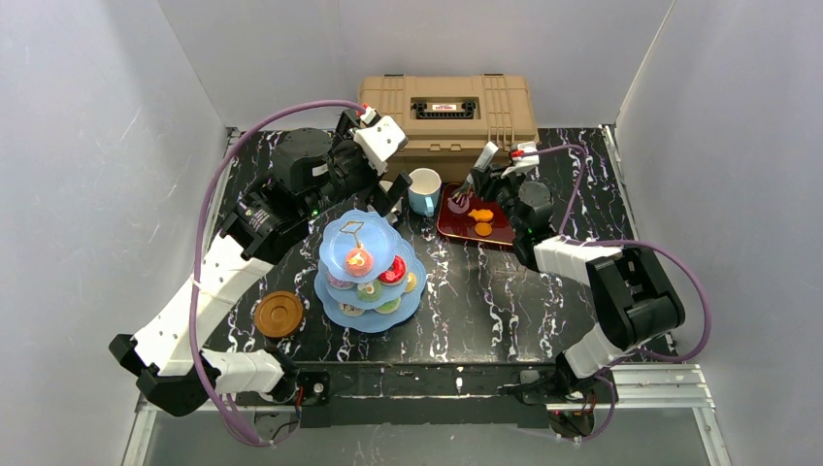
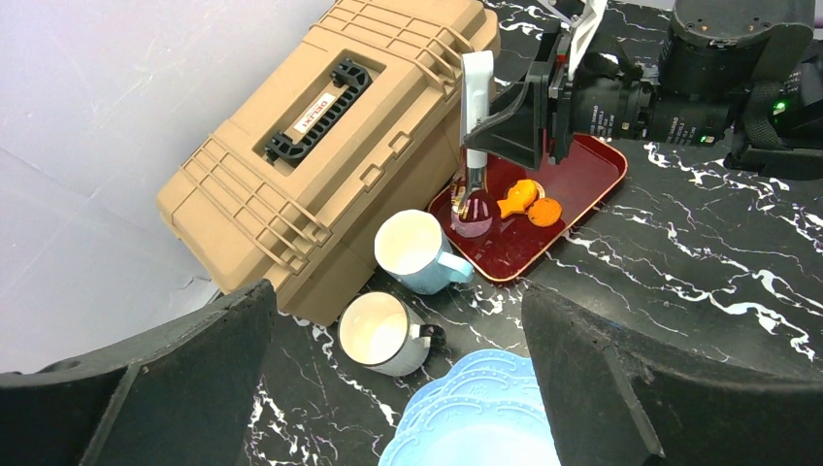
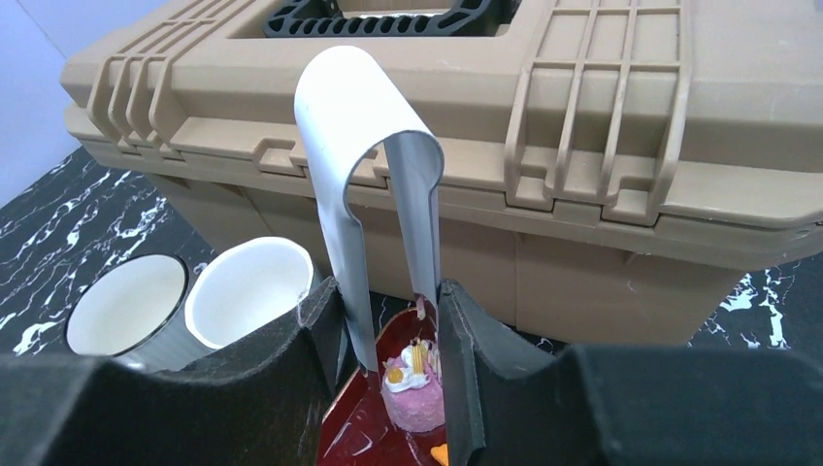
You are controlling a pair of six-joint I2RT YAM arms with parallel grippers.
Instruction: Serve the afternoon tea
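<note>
White-handled tongs (image 3: 340, 146) stand upright between the fingers of my right gripper, which press on their two arms. Their lower ends reach down around or beside a pink cake (image 3: 415, 400) on the dark red tray (image 2: 582, 184); whether they grip it I cannot tell. Orange pieces (image 2: 529, 199) lie beside the cake. My left gripper is open and empty, above two mugs: a light blue one (image 2: 427, 254) and a grey-white one (image 2: 383, 335). A blue tiered stand (image 1: 335, 311) carries several cakes, front left.
A tan case (image 1: 388, 102) fills the back, close behind tray and mugs. A round brown lid or coaster (image 1: 279, 314) lies at the front left. The marble tabletop (image 1: 485, 301) is bare in front of the tray.
</note>
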